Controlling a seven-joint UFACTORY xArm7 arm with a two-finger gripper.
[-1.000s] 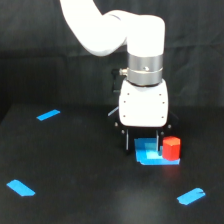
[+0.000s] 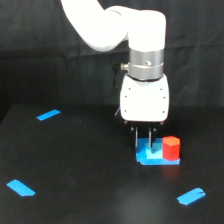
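Observation:
My gripper (image 2: 146, 142) hangs pointing down from the white arm (image 2: 146, 95), right of the middle of the view. Its dark fingers stand fairly close together, over a bright blue patch (image 2: 142, 157) on the dark surface. A small light-blue piece (image 2: 153, 153) shows at the fingertips; whether they grip it cannot be made out. Touching or close beside it on the right sits a red block (image 2: 171, 148), also at the blue patch.
Flat blue strips lie apart on the dark table: one at the far left (image 2: 48, 115), one at the near left (image 2: 20, 188), and one at the near right (image 2: 190, 196). Much of the table's left and middle is bare.
The fingers have drawn closer together, and the arm has shifted slightly right and up. The red block and the blue strips look unmoved.

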